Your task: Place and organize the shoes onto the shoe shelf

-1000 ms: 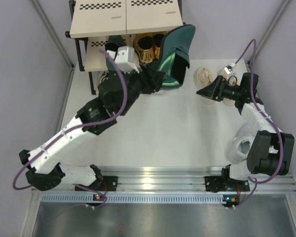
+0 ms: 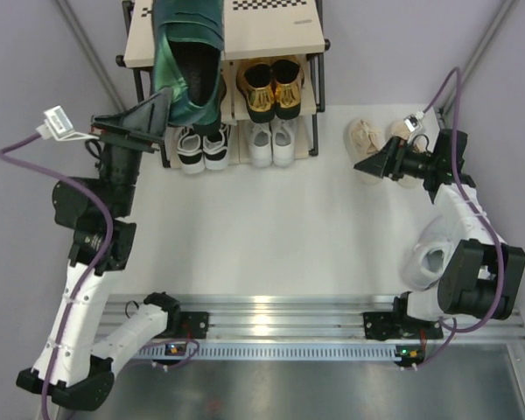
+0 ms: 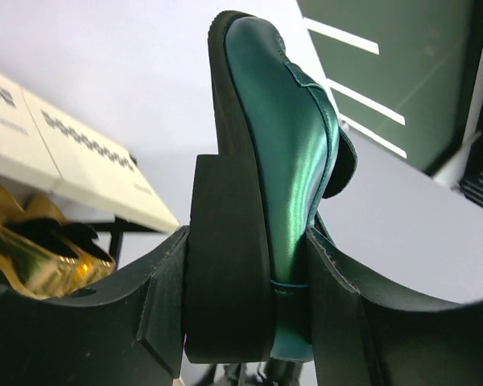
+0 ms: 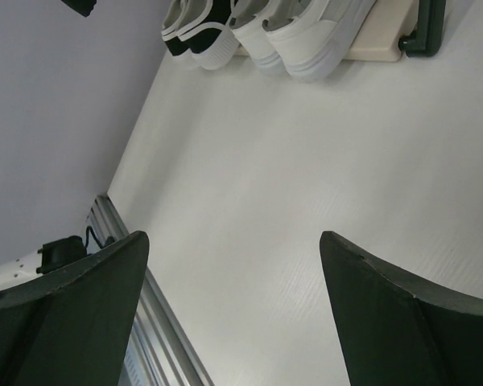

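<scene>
My left gripper (image 2: 162, 109) is shut on a teal shoe (image 2: 184, 39), raised at the shelf's upper left; in the left wrist view it fills the middle (image 3: 286, 177). The shoe shelf (image 2: 271, 26) holds gold shoes (image 2: 258, 87) on its middle tier, partly hidden dark teal footwear left of them, and black-and-white (image 2: 191, 153) and white sneakers (image 2: 282, 144) below. My right gripper (image 2: 381, 162) is open over beige shoes (image 2: 366, 131) on the floor at the right, with nothing between its fingers.
White footwear (image 2: 424, 267) lies at the front right, partly behind the right arm. The middle of the white floor (image 2: 271, 227) is clear. Walls and metal rails bound the sides and front.
My left gripper has carried the teal shoe leftward and upward in the top view, from right of the gold shoes to the shelf's left end. The right arm has barely moved.
</scene>
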